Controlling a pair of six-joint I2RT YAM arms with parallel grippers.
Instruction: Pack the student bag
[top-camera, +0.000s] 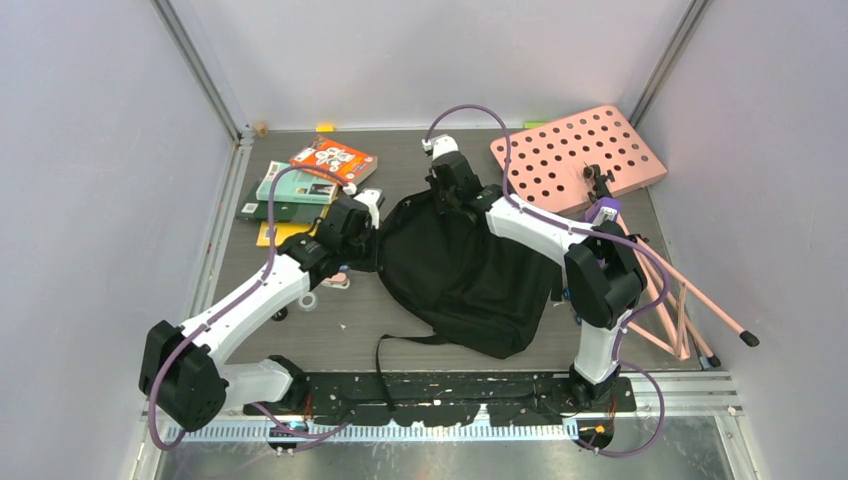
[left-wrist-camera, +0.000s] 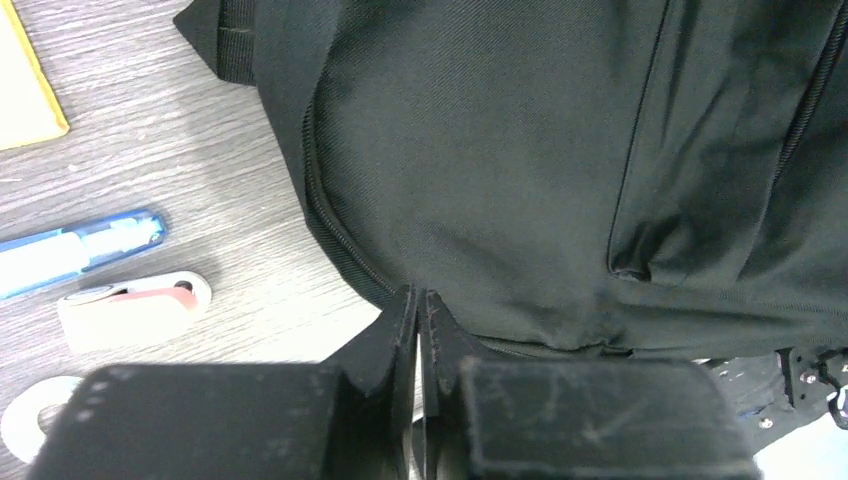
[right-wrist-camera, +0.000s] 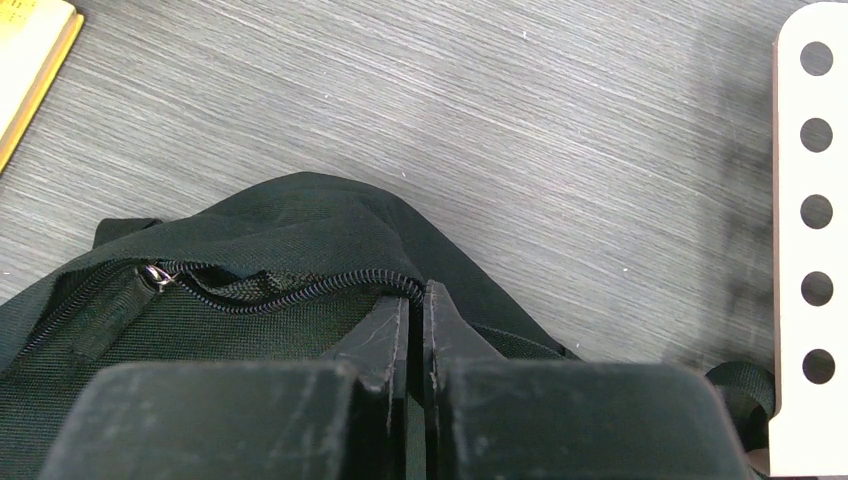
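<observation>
The black student bag (top-camera: 465, 285) lies slack across the middle of the table. In the right wrist view, my right gripper is shut on the zippered rim of the bag's opening, whose fabric (right-wrist-camera: 310, 225) rises to the fingertips. My left gripper (top-camera: 374, 262) is at the bag's left edge. In the left wrist view, its fingertips nearly meet over the zipper edge (left-wrist-camera: 345, 235); whether they grip the fabric cannot be made out. Books stand at back left: an orange one (top-camera: 335, 158), a teal one (top-camera: 297, 187) and a yellow one (top-camera: 285, 232).
A blue pen (left-wrist-camera: 85, 250), a pink stapler-like item (left-wrist-camera: 135, 308) and a white tape roll (top-camera: 307, 301) lie left of the bag. A pink perforated board (top-camera: 580, 155) and pink tubes (top-camera: 690, 285) crowd the right side. Bare table shows at front left.
</observation>
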